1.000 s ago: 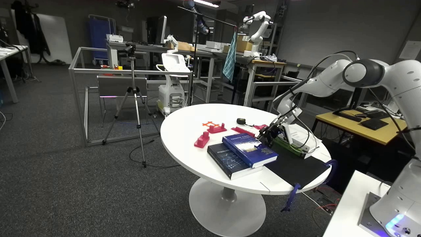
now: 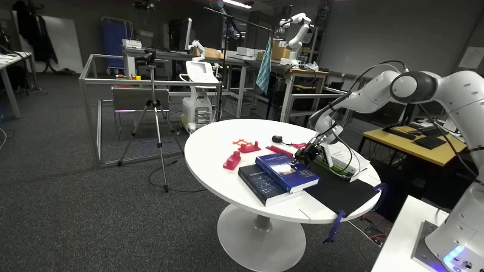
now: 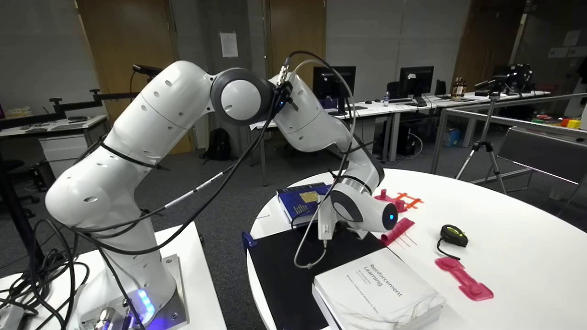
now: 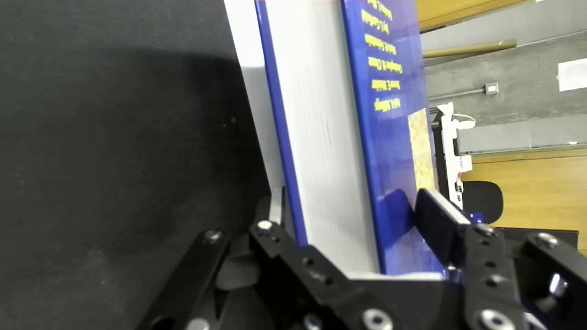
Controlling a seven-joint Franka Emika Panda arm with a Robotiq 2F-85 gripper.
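Observation:
A thick blue book (image 2: 286, 171) lies on top of a dark book (image 2: 261, 185) near the table's front. My gripper reaches around the blue book's edge, its fingers apart. In the wrist view the right finger (image 4: 440, 217) is over the top cover, touching or nearly so. By the bottom cover, the left finger (image 4: 275, 211) sits low; whether it touches is unclear. The white page block (image 4: 324, 121) fills the space between them. From the second exterior view the blue book (image 3: 301, 200) is partly behind the arm and the fingers are hidden.
A black mat (image 2: 345, 192) covers the table beside the books. The white Reinforcement Learning book (image 3: 379, 291) lies on its far part. Pink parts (image 2: 232, 160), an orange lattice (image 2: 242, 142) and a tape measure (image 3: 454, 235) are scattered beyond. The table's left side (image 2: 204, 149) is clear.
My gripper has moved left and slightly down in the first exterior view, in over the blue book's edge. Both stacked books look unmoved.

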